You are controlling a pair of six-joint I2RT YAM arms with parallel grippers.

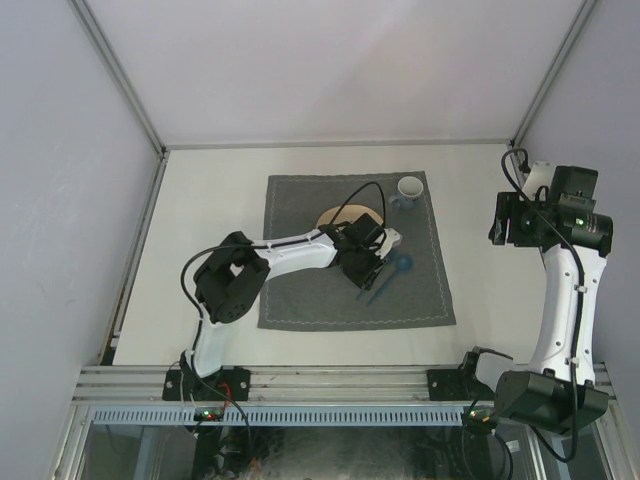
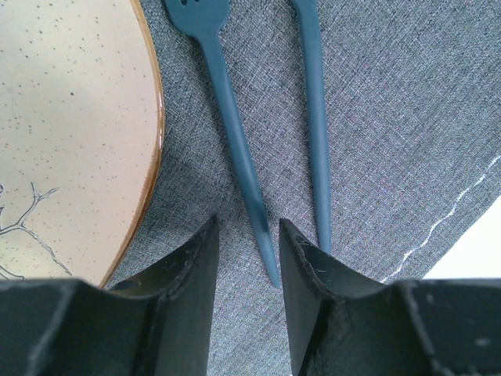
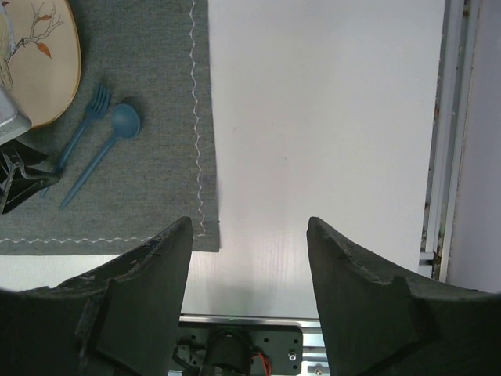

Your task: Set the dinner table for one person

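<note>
On the grey mat [image 1: 300, 300] a tan plate [image 3: 55, 78] with a branch drawing lies partly under my left arm. To its right are a blue fork [image 2: 235, 129] and, beside that, a blue spoon [image 3: 100, 160]. My left gripper is low over the fork's handle end, its fingers apart and one on either side of the handle; whether they touch it I cannot tell. The fork lies on the mat. A white cup [image 1: 410, 187] sits at the mat's back right corner. My right gripper hangs open over bare table, holding nothing.
White table surface [image 3: 313, 141] is free to the right of the mat, and also to its left. A metal rail [image 1: 350, 375] runs along the front edge. Walls close in the back and sides.
</note>
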